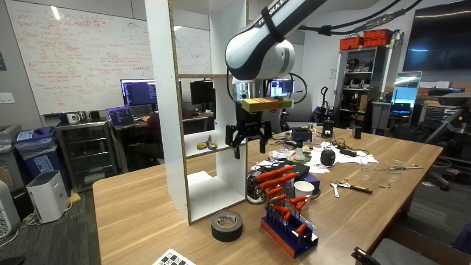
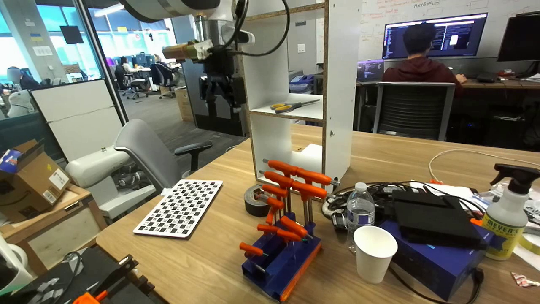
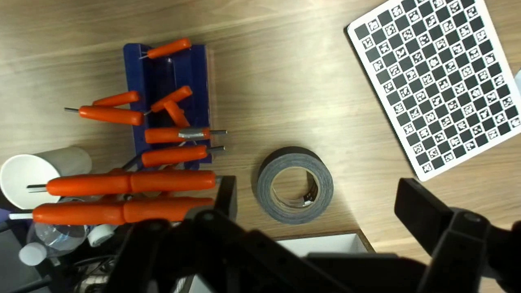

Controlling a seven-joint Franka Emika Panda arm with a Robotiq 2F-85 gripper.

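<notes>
My gripper hangs open in the air in front of the white shelf, well above the table, with nothing between its fingers. In the wrist view a roll of dark tape lies flat on the table, seen between the spread fingers. The same tape roll sits by the shelf's front lower corner in exterior view 1. On the middle shelf rest grey and yellow scissors. A blue stand holding several orange-handled hex keys is to one side of the tape.
A white paper cup, a water bottle, a blue box and cables crowd beside the hex-key stand. A checkered board lies flat near the tape. Bare wood shows between board and stand.
</notes>
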